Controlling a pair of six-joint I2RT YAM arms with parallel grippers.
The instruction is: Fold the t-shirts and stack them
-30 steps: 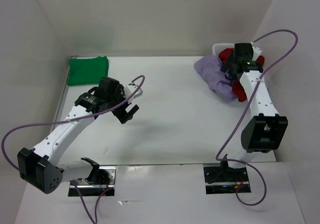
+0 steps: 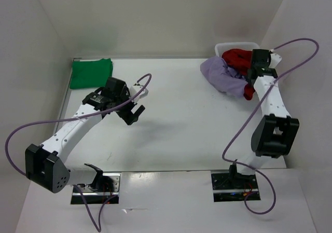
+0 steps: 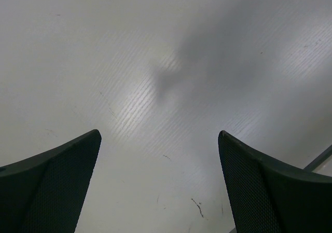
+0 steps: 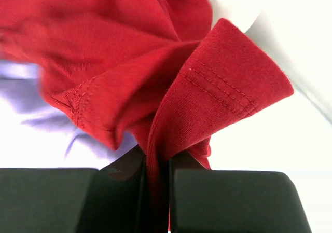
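Observation:
A red shirt [image 2: 238, 59] lies heaped in the white bin at the back right, with a lavender shirt [image 2: 223, 77] spilling from the bin onto the table. My right gripper is closed around a narrow, hemmed part of the red shirt, which bunches up between and beyond its fingers. At left, a folded green shirt [image 2: 90, 73] lies flat on the table. My left gripper [image 2: 134, 111] hangs over the table right of the green shirt, open and empty; its wrist view shows only bare tabletop between the fingers.
The white bin [image 2: 227, 47] stands against the back and right walls. The middle and front of the white table [image 2: 171, 129] are clear. Purple cables [image 2: 244, 124] run over both arms.
My right gripper has moved within the bin area and now has red cloth gripped. The bin appears shifted slightly left. The left arm shifted slightly.

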